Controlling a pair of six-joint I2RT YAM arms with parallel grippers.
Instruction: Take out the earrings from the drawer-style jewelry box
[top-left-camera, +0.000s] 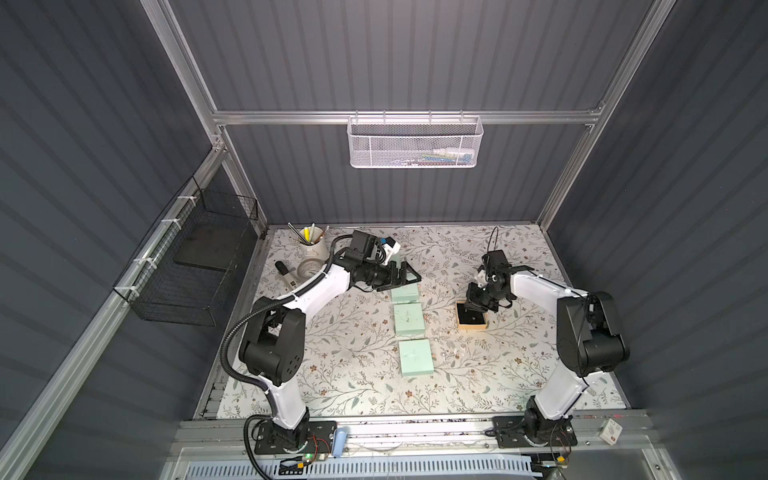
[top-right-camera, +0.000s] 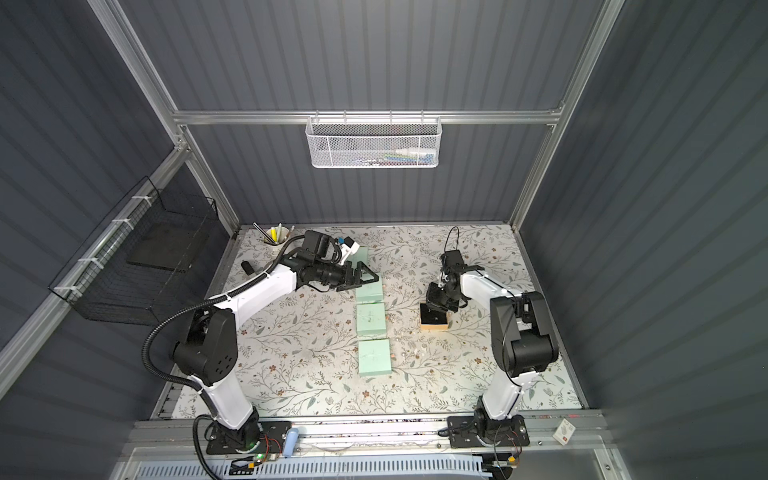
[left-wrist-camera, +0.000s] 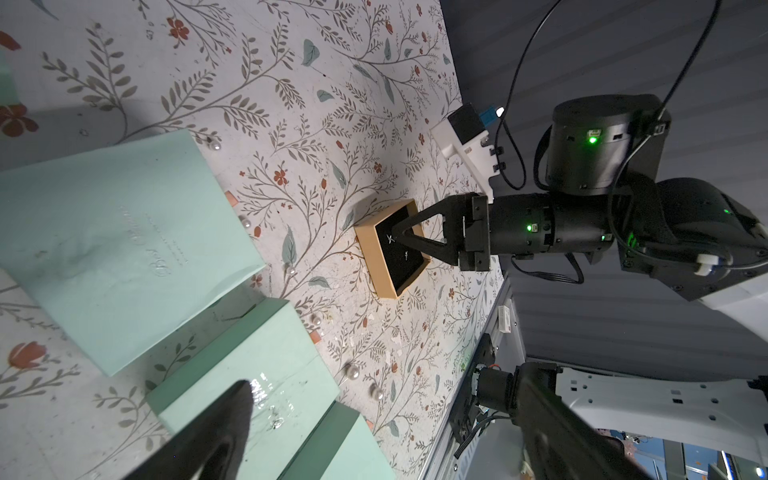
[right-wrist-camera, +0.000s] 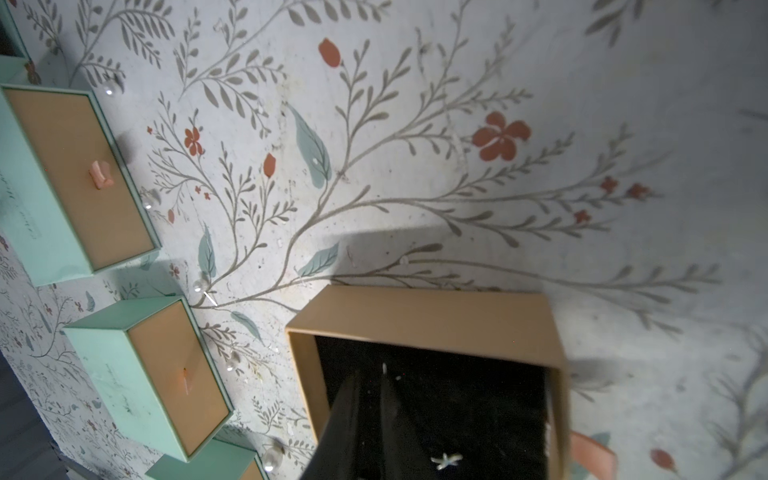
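A tan drawer (right-wrist-camera: 432, 324) with a black lining (right-wrist-camera: 480, 400) lies on the patterned table, apart from the mint boxes. In the lining sit a small star-shaped earring (right-wrist-camera: 446, 461) and another small bright piece (right-wrist-camera: 384, 369) by my right fingertips. My right gripper reaches into the drawer, its fingers a narrow gap apart; no earring clearly shows gripped. From the left wrist view, the drawer (left-wrist-camera: 376, 260) has the right gripper over its far side. My left gripper (top-left-camera: 417, 277) stands wide open above the rearmost mint boxes, empty.
Several mint boxes (top-left-camera: 409, 319) stand in a row left of the drawer, fronts facing it. A cup of pens (top-left-camera: 313, 241) is at the back left. A white wire basket (top-left-camera: 415, 144) hangs on the rear wall. The table's front right is clear.
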